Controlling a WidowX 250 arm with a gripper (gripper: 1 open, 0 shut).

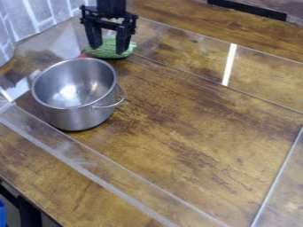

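My black gripper point(106, 37) hangs at the top left of the camera view, over a green object point(116, 50) whose shape is partly hidden behind it. Whether the fingers are open, shut or touching the green object is hard to make out. A large steel pot point(76, 94) with a wire handle stands nearer, on the left of the wooden surface.
The middle and right of the wooden surface point(201, 133) are clear. Transparent strips or panels run along the sides and front. A dark edge shows at the top right, and a small red item peeks out behind the pot.
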